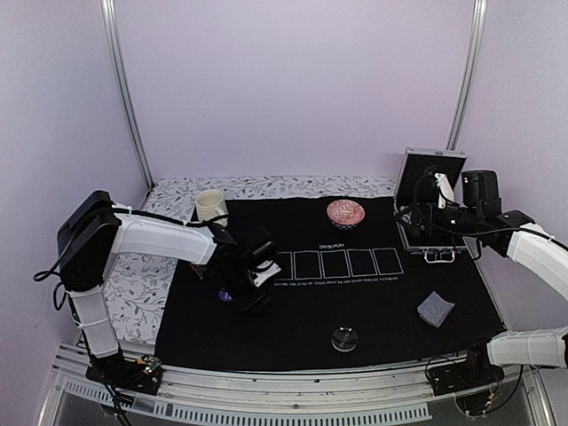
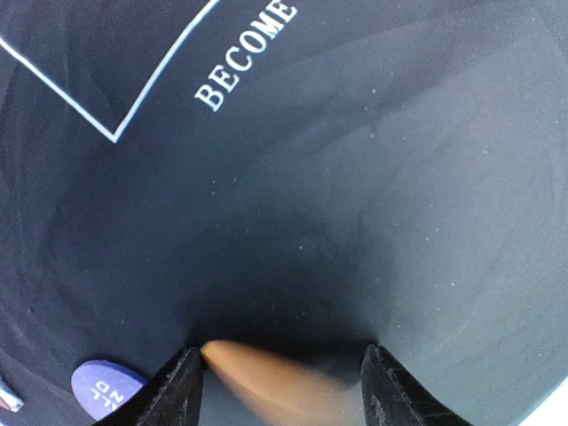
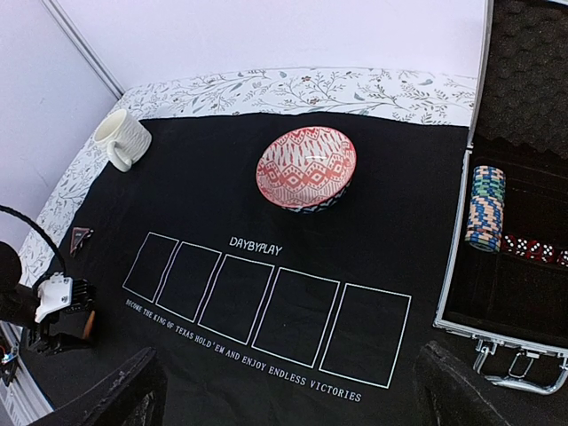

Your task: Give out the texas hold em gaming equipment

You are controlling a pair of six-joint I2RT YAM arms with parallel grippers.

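My left gripper (image 1: 257,307) stands low over the black mat, left of the printed card boxes. In the left wrist view its fingers (image 2: 182,386) are apart, and a blurred orange disc (image 2: 266,377) lies tilted between them. The right wrist view shows this orange disc (image 3: 89,324) nearly on edge at that gripper. Whether it touches both fingers is unclear. A purple disc (image 2: 102,388) lies flat on the mat beside it. My right gripper (image 1: 406,216) is open and empty, left of the metal case (image 3: 453,266), which holds stacked chips (image 3: 485,209) and red dice (image 3: 531,248).
A patterned bowl (image 1: 345,213) and a white mug (image 1: 211,205) stand at the back. A round clear-looking object (image 1: 344,338) and a folded cloth (image 1: 436,309) lie toward the front. Much of the front mat is bare.
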